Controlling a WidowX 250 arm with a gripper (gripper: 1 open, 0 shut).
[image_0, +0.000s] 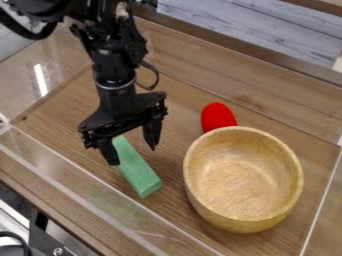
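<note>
My black gripper (123, 136) is open over the upper end of a green bar (138, 173), which lies diagonally on the wooden table, its fingers spread either side of and above it. A red object (218, 117) sits to the right, behind a large light wooden bowl (243, 204).
The bowl takes up the lower right of the table. The table's back and left have bare room. A pale panelled surface lies beyond the back edge, and cables show at the lower left.
</note>
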